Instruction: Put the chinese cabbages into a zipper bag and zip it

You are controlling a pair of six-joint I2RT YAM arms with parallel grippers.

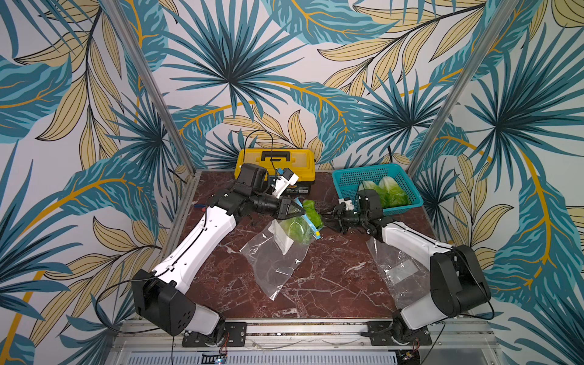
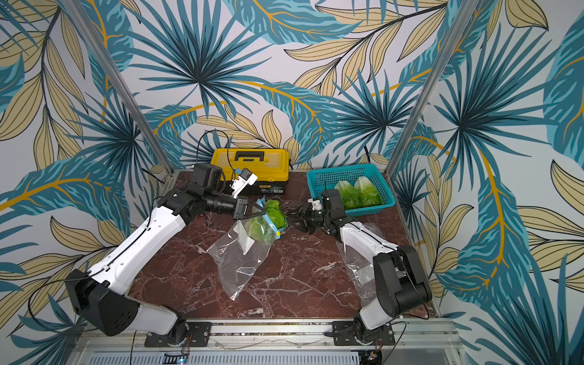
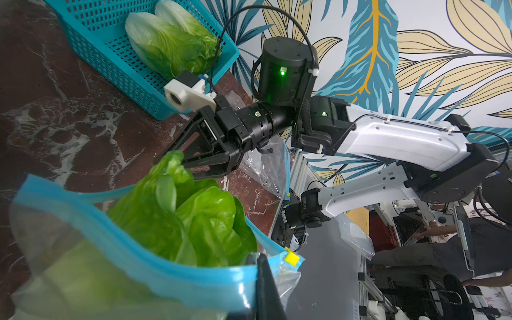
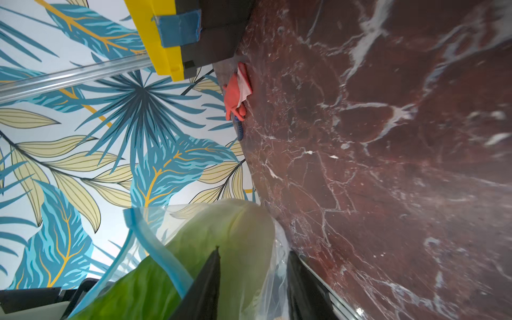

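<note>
One green cabbage [image 3: 181, 213] is partly in the clear zipper bag [image 1: 276, 258], its leafy end jutting out of the open mouth. The bag's blue zip rim [image 3: 160, 261] carries a yellow slider [image 3: 291, 257]. My left gripper [image 1: 302, 210] is shut on this rim, close to the slider side, as the left wrist view shows. Right of the protruding leaves, my right gripper [image 1: 326, 219] stands open and sideways. In the right wrist view, its fingers [image 4: 209, 282] are in front of the bagged cabbage; whether they touch it I cannot tell.
Two more cabbages [image 2: 357, 193] lie in the turquoise basket [image 1: 348, 177] at back right. A yellow toolbox [image 1: 292, 158] stands behind my left arm. Another clear bag [image 1: 398, 270] lies flat under my right arm. Front-centre table [image 1: 340, 286] is bare.
</note>
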